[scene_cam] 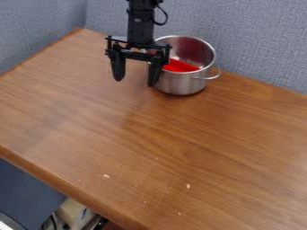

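Note:
A black gripper (pixel 135 68) hangs from above at the upper middle, its two fingers spread wide with nothing visible between them. Its right side overlaps the left rim of a steel pot (pixel 188 83) with a side handle. A red object (pixel 179 66) lies inside the pot; its full shape is hidden by the pot wall and the gripper.
The wooden table (pixel 156 157) is bare in front, to the left and to the right of the pot. Grey padded walls stand behind it, and the table's edge runs along the lower left.

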